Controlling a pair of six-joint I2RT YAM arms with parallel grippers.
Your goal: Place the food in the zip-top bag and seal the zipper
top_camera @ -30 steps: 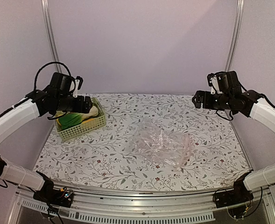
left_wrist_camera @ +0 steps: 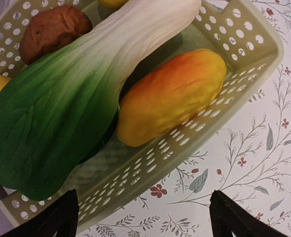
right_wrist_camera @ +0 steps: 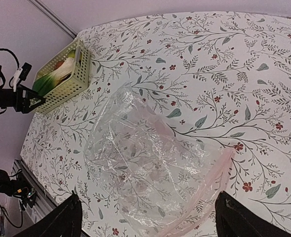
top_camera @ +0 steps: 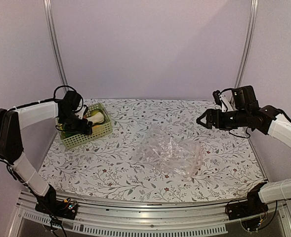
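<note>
A green plastic basket [top_camera: 88, 139] at the left holds bok choy [left_wrist_camera: 56, 113], an orange-yellow oblong food [left_wrist_camera: 170, 96], a brown wrinkled item [left_wrist_camera: 54, 32] and other partly hidden yellow pieces. My left gripper [top_camera: 83, 126] is over the basket, open, its fingers above the bok choy and the near wall. A clear zip top bag [top_camera: 167, 155] with a pinkish edge lies flat, crumpled, in the middle of the table. My right gripper [top_camera: 209, 118] hangs open above the table to the right of the bag, empty.
The patterned table [top_camera: 110, 173] is clear around the bag and along the back. Walls stand at the back and both sides, with a metal rail [top_camera: 150, 210] along the front edge.
My left gripper has moved down and slightly left over the basket. My right gripper has come lower and a little left. The basket and bag look unchanged.
</note>
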